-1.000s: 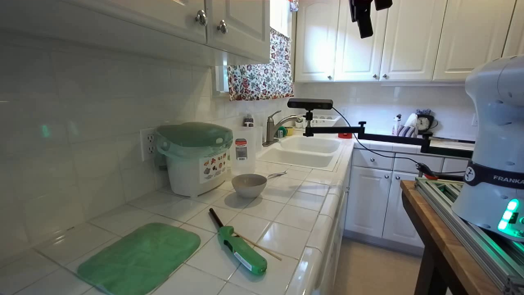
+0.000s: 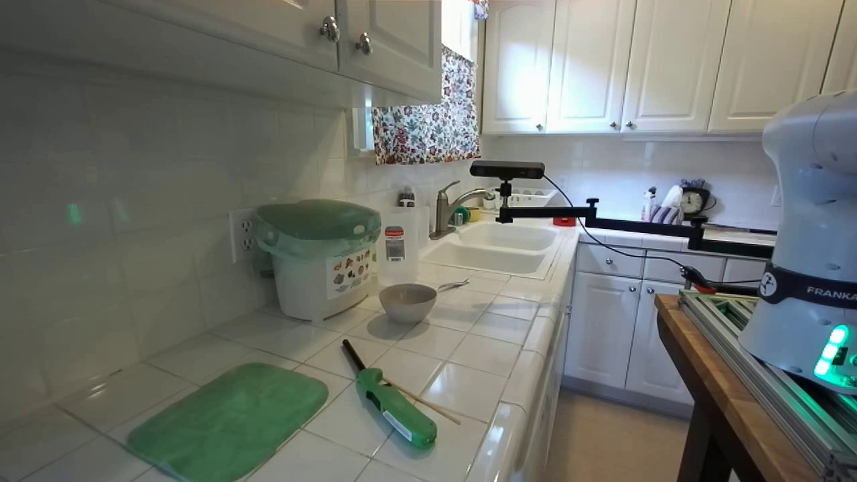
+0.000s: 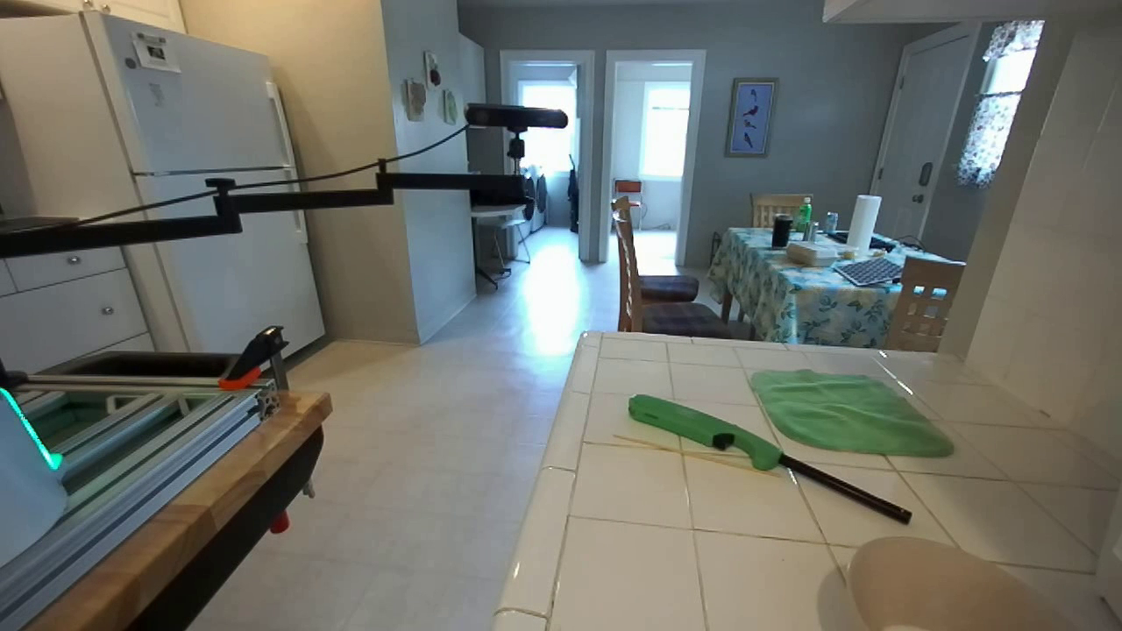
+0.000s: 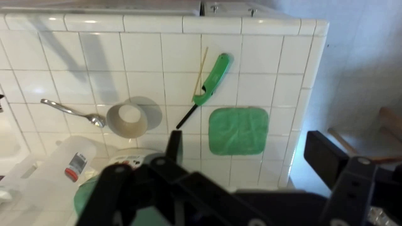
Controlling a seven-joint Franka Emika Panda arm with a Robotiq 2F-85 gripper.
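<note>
In the wrist view my gripper is open high over the tiled counter, its fingers wide apart and nothing between them. Below lies a green cloth (image 4: pixel 239 131), flat on the tiles. A green lighter with a black tip (image 4: pixel 214 79) rests beside it, and a thin wooden stick (image 4: pixel 200 75) lies alongside the lighter. The small beige bowl (image 4: pixel 140 126) stands upright, with a metal spoon (image 4: pixel 71 111) close by on the counter. Neither exterior view shows the gripper.
A white bin with a green lid (image 2: pixel 317 257) stands against the wall, with a clear jug (image 2: pixel 399 245) beside it. Farther back is the sink (image 2: pixel 502 249). A camera on a black bar (image 2: pixel 554 213) reaches across above the counter edge. Tiles around the cloth and lighter are free.
The things on the counter have not moved.
</note>
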